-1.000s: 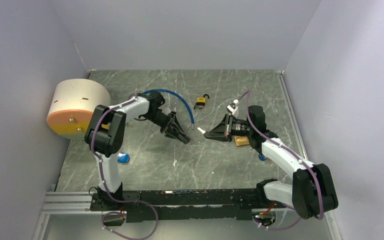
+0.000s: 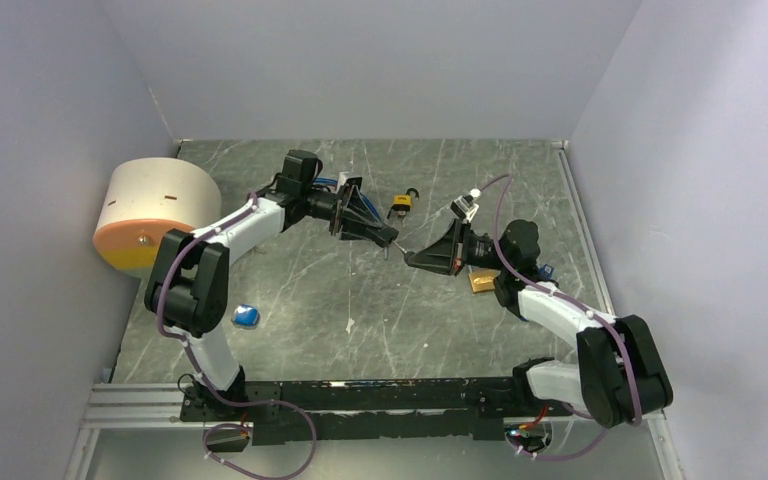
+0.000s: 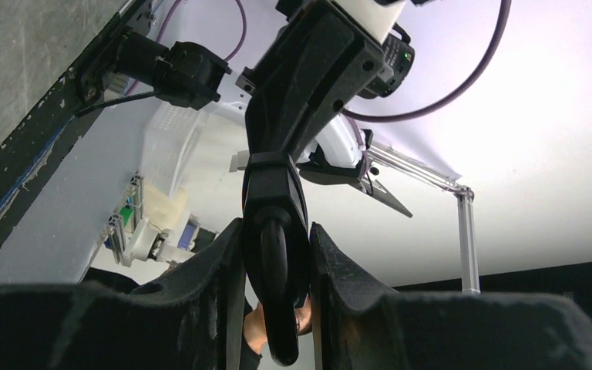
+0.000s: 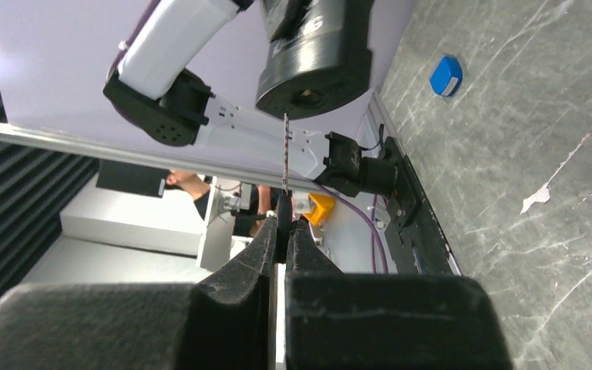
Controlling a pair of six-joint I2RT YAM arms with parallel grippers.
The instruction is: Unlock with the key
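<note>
My left gripper (image 2: 378,232) and right gripper (image 2: 415,258) face each other above the middle of the table. The left one is shut on a black padlock, seen close up between its fingers in the left wrist view. My right gripper is shut on a thin key (image 4: 285,154), whose blade points up to the black object in the right wrist view; whether it touches cannot be told. A yellow padlock (image 2: 401,203) with a black shackle lies on the table behind the grippers.
A large cream drum (image 2: 157,200) stands at the back left. A blue block (image 2: 246,315) lies at the left front, and a brass padlock (image 2: 482,281) lies beside the right arm. A blue cable (image 2: 368,203) lies at the back. The middle front of the table is clear.
My left gripper has moved up and right, toward the key in my right gripper, covering part of the blue cable. The right arm has shifted slightly.
</note>
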